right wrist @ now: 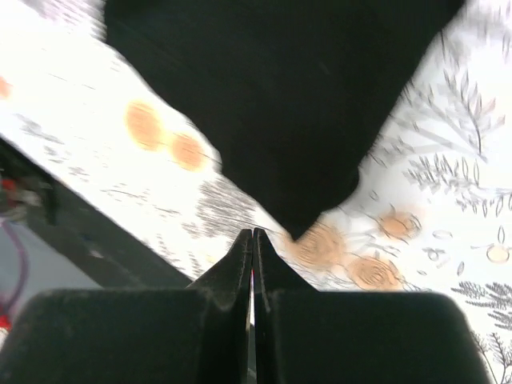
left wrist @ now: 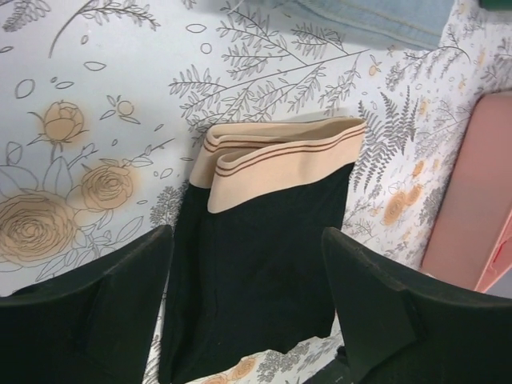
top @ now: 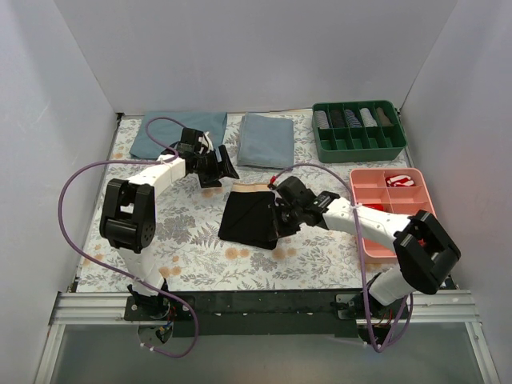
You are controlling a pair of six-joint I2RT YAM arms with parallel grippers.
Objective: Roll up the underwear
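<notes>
The black underwear (top: pixel 248 218) lies folded into a rough rectangle on the floral cloth, its tan waistband (left wrist: pixel 280 154) toward the back. One side of it is folded over along a lengthwise edge in the left wrist view. My left gripper (top: pixel 230 162) hangs behind and left of the waistband; its fingers (left wrist: pixel 128 280) stand apart with nothing held. My right gripper is shut, no cloth showing between its fingertips. In the right wrist view it points at a front corner of the underwear (right wrist: pixel 296 144), just short of it in the picture.
Two blue-grey folded cloths (top: pixel 266 142) lie at the back. A green divided box (top: pixel 358 152) with several rolled items stands back right, and a pink divided bin (top: pixel 369 178) is on the right. Floral cloth (top: pixel 184 256) is bare at front left.
</notes>
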